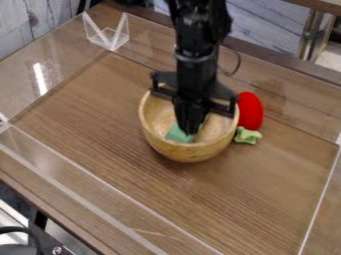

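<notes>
A wooden bowl sits near the middle of the table, with a green object inside it, mostly hidden by the gripper. The black gripper reaches down from above into the bowl, its tips over the green object. Whether anything is between the fingers is hidden.
A red object and a small light-green object lie right of the bowl. A clear wire-like holder stands at the back left. The wooden table is clear at left and in front.
</notes>
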